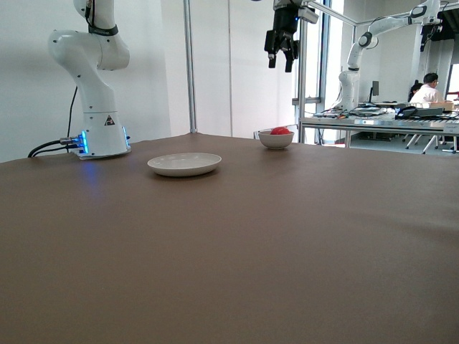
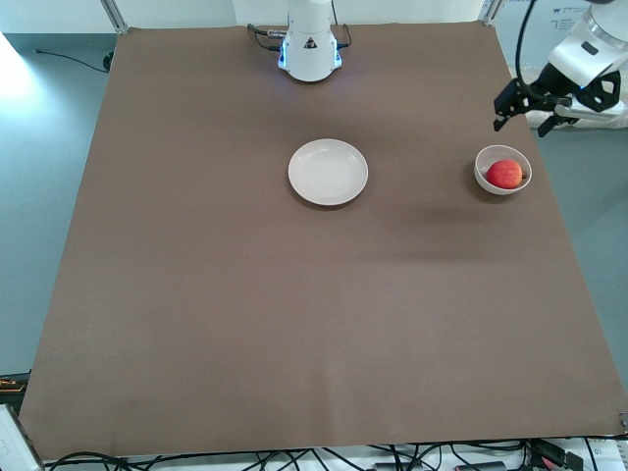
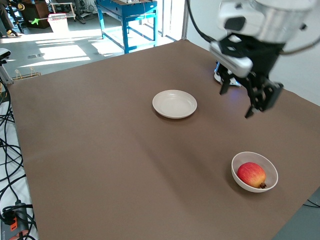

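A white plate (image 2: 328,172) lies near the middle of the brown table, also seen in the top view (image 1: 184,164) and right view (image 3: 174,104). Right of it, a white bowl (image 2: 490,157) holds a red-yellow pomegranate (image 2: 504,174); in the right view the pomegranate (image 3: 251,173) sits inside the bowl (image 3: 239,182). My black gripper (image 2: 520,124) (image 1: 280,60) (image 3: 235,102) hangs in the air above and behind the bowl, its two fingers apart, with nothing seen between them.
The arm's white base (image 2: 309,57) with cables stands at the back edge of the table (image 2: 245,294). Most of the table is bare. Cables run along the side beyond the near edge in the left view.
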